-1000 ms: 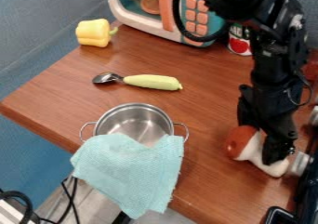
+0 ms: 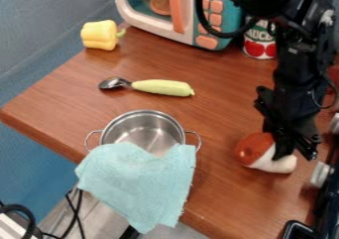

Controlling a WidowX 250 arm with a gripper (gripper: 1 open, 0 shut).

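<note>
My black arm reaches down on the right of the camera view, its gripper [image 2: 296, 140] just above a mushroom-like toy with a red-orange cap [image 2: 253, 147] and a white stem [image 2: 277, 163], lying on its side on the wooden table. The fingertips are by the toy's upper right; whether they hold it or stand open is unclear. A steel pot [image 2: 142, 129] sits at the table's front left, with a pale blue cloth [image 2: 139, 188] draped over its front and the table edge.
A spoon [image 2: 114, 83] with a long pale yellow-green handle lies mid-table. A yellow pepper [image 2: 99, 35], a toy microwave [image 2: 172, 5] and a can [image 2: 260, 45] stand at the back. Black equipment [image 2: 320, 213] lines the right edge. The left-centre table is fairly clear.
My gripper has risen slightly over the last second, and the toy has shifted a little, its stem now less tilted toward the front.
</note>
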